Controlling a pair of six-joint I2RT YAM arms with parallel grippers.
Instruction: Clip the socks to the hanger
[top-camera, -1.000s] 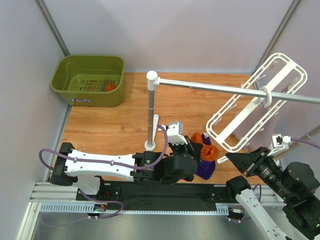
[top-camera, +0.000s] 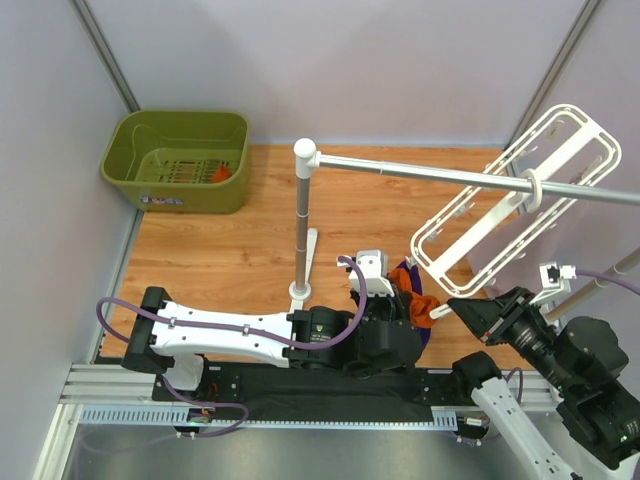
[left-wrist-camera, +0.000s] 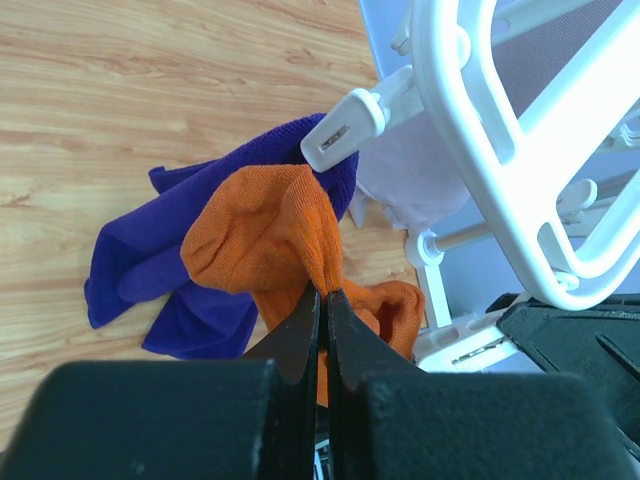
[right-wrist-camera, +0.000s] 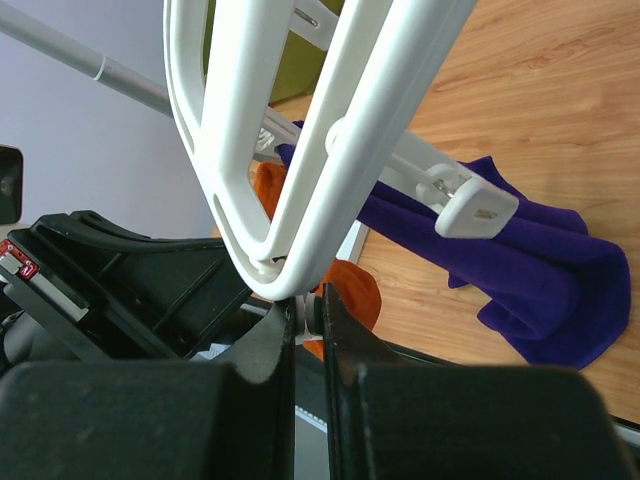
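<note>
An orange sock (left-wrist-camera: 265, 225) is pinched between the fingertips of my left gripper, which is shut on it. One end of the sock reaches toward a white hanger clip (left-wrist-camera: 465, 345) in the left wrist view. My right gripper is shut on that clip at the lower corner of the white hanger (right-wrist-camera: 260, 140). A purple sock (right-wrist-camera: 545, 280) lies behind another clip (right-wrist-camera: 480, 205); whether that clip grips it cannot be told. In the top view, the orange sock (top-camera: 418, 300) shows between both grippers.
A green basket (top-camera: 180, 200) with something orange inside stands at the back left. The grey rail (top-camera: 400, 172) crosses above the table, borne by a post (top-camera: 303, 220). Bare wooden table (top-camera: 220, 265) lies left of the post.
My left gripper has moved right, toward the hanger's lower corner, bringing the orange sock closer to the clip. The right arm and hanger have shifted only slightly.
</note>
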